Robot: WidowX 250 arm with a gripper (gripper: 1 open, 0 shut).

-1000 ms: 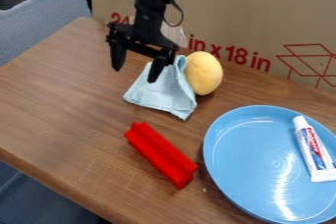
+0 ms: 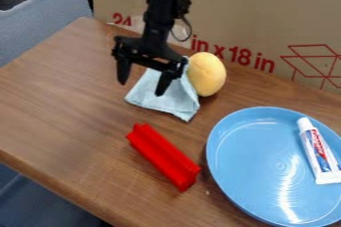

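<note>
My black gripper point(image 2: 142, 80) hangs open over the left part of a folded pale blue cloth point(image 2: 180, 102), nothing visible between its two fingers. Right behind the cloth, against its right side, stands a yellow oval object point(image 2: 206, 72). A red elongated block point(image 2: 163, 155) lies nearer the front of the wooden table. At the right, a blue plate point(image 2: 253, 176) holds a white toothpaste tube point(image 2: 318, 149) on its right side.
A cardboard box point(image 2: 273, 27) forms the back edge behind the objects. The left half of the table point(image 2: 67, 92) is bare. A grey surface lies beyond its left edge.
My gripper has moved slightly down and toward the front, over the cloth. The objects on the table look unchanged.
</note>
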